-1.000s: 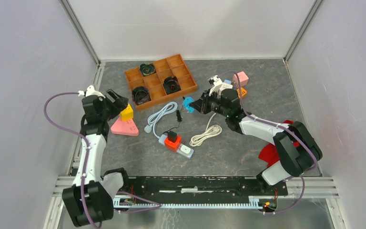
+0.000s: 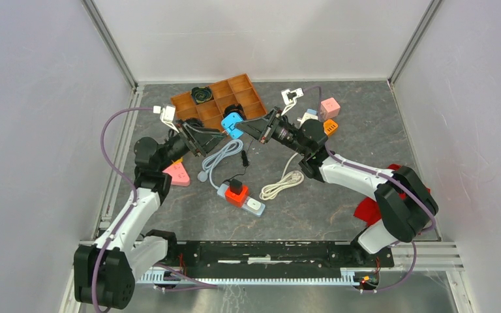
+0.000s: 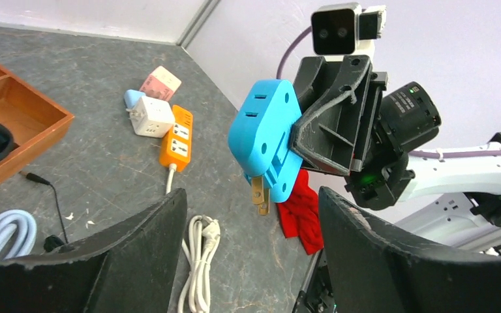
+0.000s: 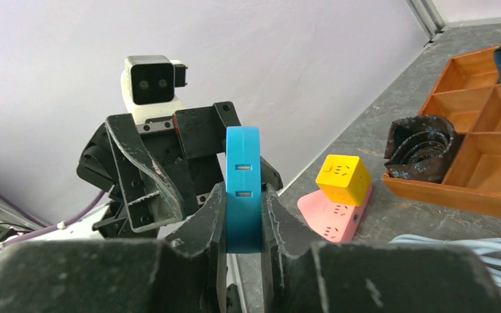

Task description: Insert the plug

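A blue plug (image 2: 231, 125) (image 3: 264, 130) (image 4: 242, 186) with brass prongs (image 3: 260, 194) is held up by my right gripper (image 2: 256, 128), whose fingers are closed on its sides. My left gripper (image 2: 215, 141) is open, facing the plug's pronged end with nothing between its fingers. On the table lie a clear power strip with a red adapter (image 2: 236, 194), an orange strip (image 3: 179, 135), a white cube socket (image 3: 151, 116) and a pink socket block (image 2: 176, 173) under a yellow cube (image 4: 343, 176).
A wooden compartment tray (image 2: 239, 87) with coiled items sits at the back. A grey-blue cable (image 2: 225, 151) and a cream cable (image 2: 280, 186) lie in the middle. Red cloth (image 2: 365, 207) is at the right. The front middle and back right floor have some bare room.
Both arms have risen toward each other over the table's middle. The left gripper moved right to beside the plug; the right carried the blue plug slightly left and up.
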